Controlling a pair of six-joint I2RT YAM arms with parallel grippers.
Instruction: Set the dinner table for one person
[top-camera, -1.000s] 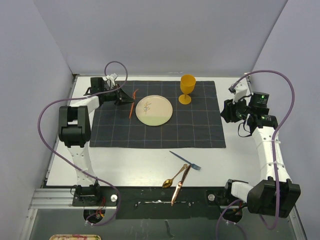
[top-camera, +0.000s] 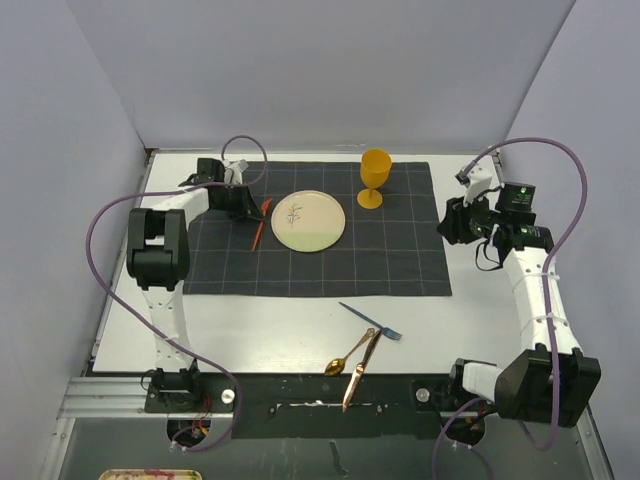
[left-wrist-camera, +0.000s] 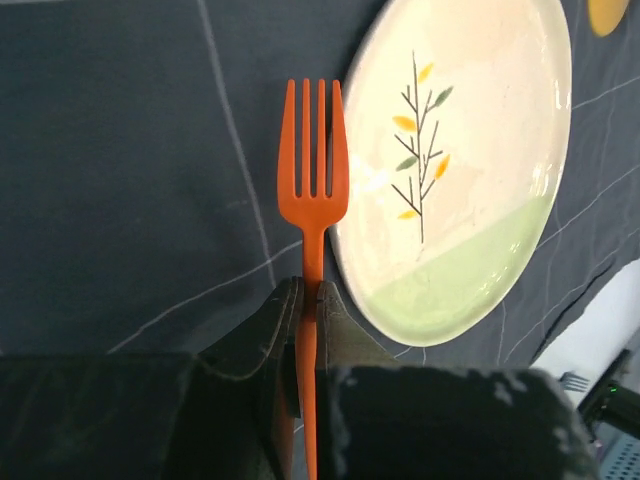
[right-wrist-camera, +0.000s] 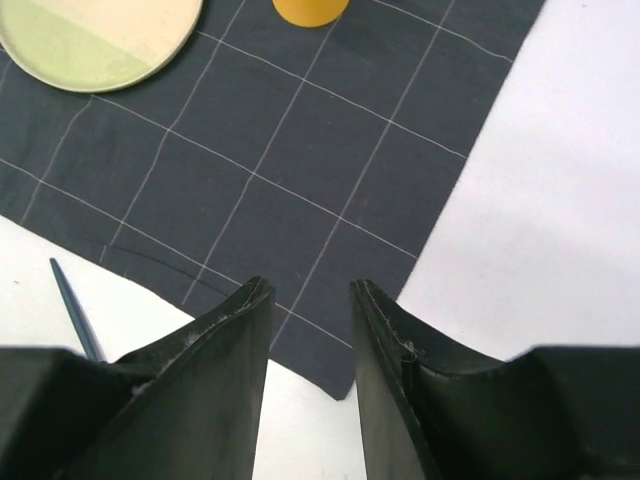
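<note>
An orange fork (left-wrist-camera: 313, 210) is held at its handle by my left gripper, which is shut on it, tines pointing to the back. In the top view the fork (top-camera: 260, 228) is just left of the cream-and-green plate (top-camera: 308, 222); whether it touches the mat (top-camera: 390, 260) I cannot tell. Behind the plate on the right stands a yellow goblet (top-camera: 374, 175). My right gripper is open and empty, off the mat's right edge. In front of the mat lie a blue fork (top-camera: 372, 322), a gold spoon (top-camera: 348, 355) and a copper-coloured knife (top-camera: 361, 372).
Right of the plate the mat is bare except for the yellow goblet. White table (top-camera: 250, 325) shows in front of the mat and at its right side. A grey wall (top-camera: 320, 75) closes off the back. A tray (top-camera: 150, 474) shows at the bottom edge.
My left gripper and the orange fork have moved down, and the fork's angle has turned a little. The right arm has barely moved; plate and goblet stay put.
</note>
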